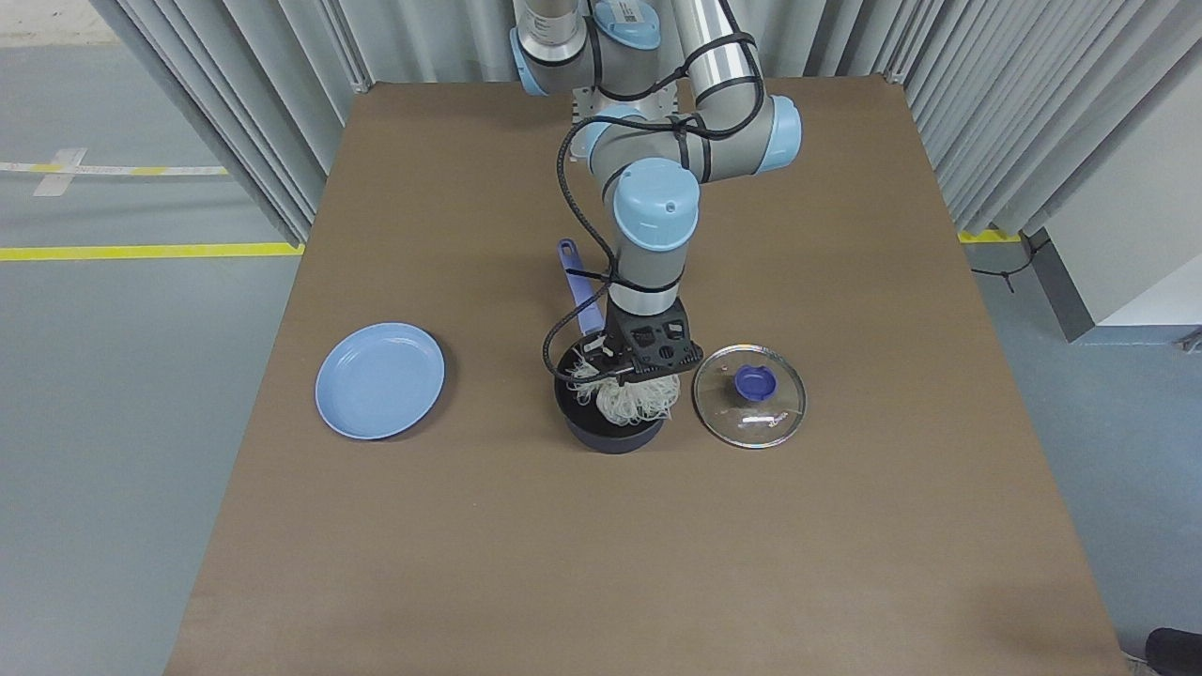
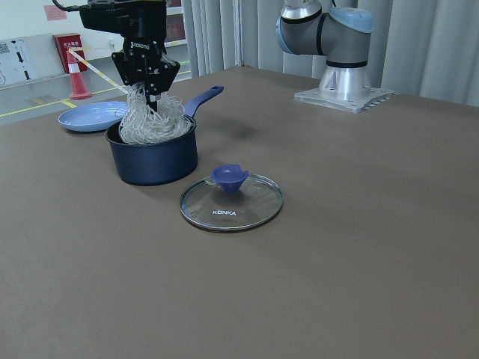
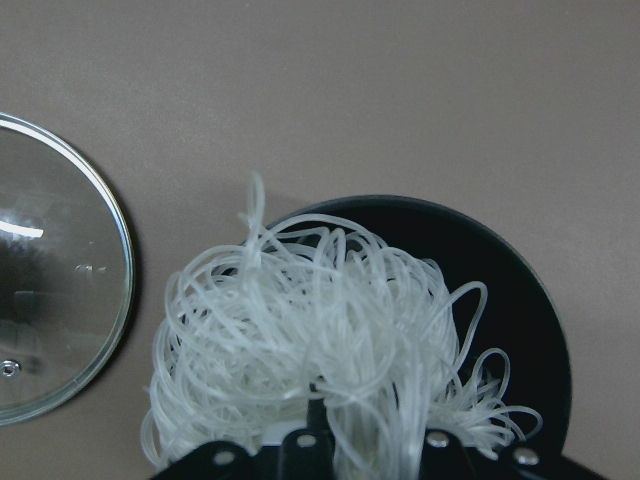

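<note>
A tangled bundle of white noodles (image 1: 637,400) sits inside the dark saucepan (image 1: 608,439), filling much of it and draping near its rim. My gripper (image 2: 152,101) is down at the top of the noodles, its fingertips buried among them; noodle strands run up between the black finger mounts in the wrist view, but whether the fingers are shut is hidden. The saucepan's blue handle (image 2: 206,98) points toward the robot base. The empty blue plate (image 1: 378,381) lies to the left of the pan in the front view.
The glass lid (image 1: 749,411) with a blue knob lies just right of the pan. The brown table (image 1: 608,563) is otherwise clear in front and at both sides. My arm's base stands at the back edge.
</note>
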